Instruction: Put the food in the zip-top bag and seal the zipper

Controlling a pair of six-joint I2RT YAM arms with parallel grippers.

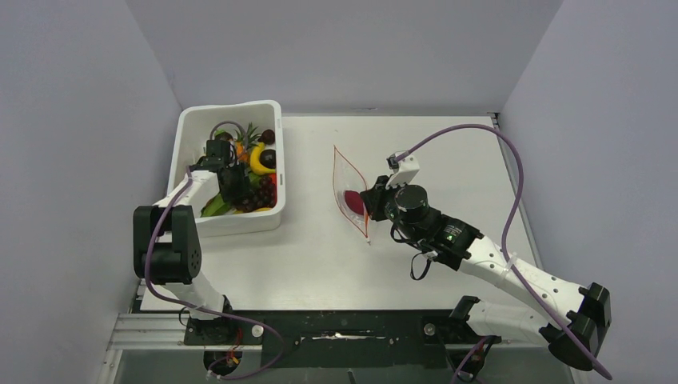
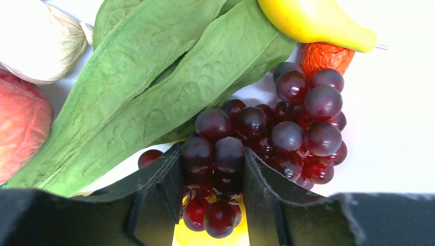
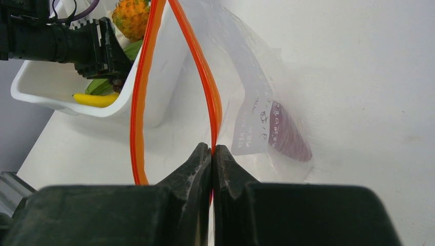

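Note:
In the white bin (image 1: 281,152), my left gripper is down on a bunch of dark grapes (image 2: 321,138), fingertips apart with grapes between them; whether it grips them is unclear. Leafy greens (image 2: 149,102) lie beside the grapes. The clear zip bag (image 3: 241,72), orange-edged, stands open on the table with a dark red item (image 3: 290,136) inside. My right gripper is shut on the bag's orange rim.
The bin also holds a banana (image 1: 261,163), a pineapple and other produce. White table (image 1: 432,152) is bare behind the bag and between bin and near edge. Grey walls enclose the sides and back.

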